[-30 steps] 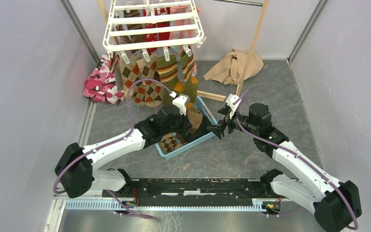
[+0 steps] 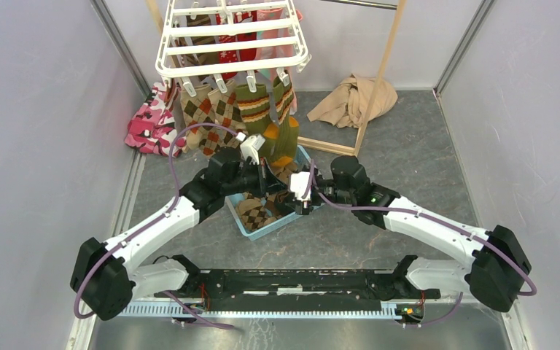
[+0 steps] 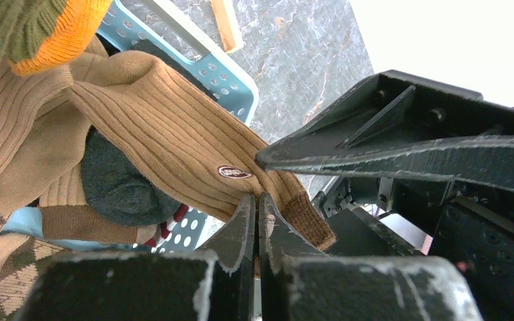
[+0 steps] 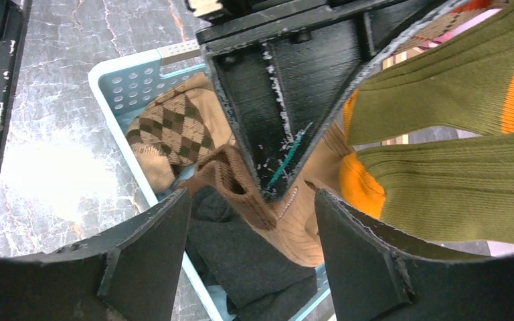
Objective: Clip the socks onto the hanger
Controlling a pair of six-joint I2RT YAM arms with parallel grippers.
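In the left wrist view my left gripper is shut on a tan ribbed sock near its dark brown cuff. The rest of that sock trails over the light blue basket. My right gripper is open in the right wrist view, its fingers on either side of the sock's cuff and apart from it. Above the room's floor, the white hanger has clips along its front bar. Argyle socks and green striped socks hang there.
More socks, including an argyle one and a black one, lie in the basket. A beige cloth is on the floor behind, beside a wooden stand. Floor right of the basket is free.
My left gripper has moved slightly left, away from its earlier place over the basket. The right gripper has come leftward from the basket's right edge, close to the left one.
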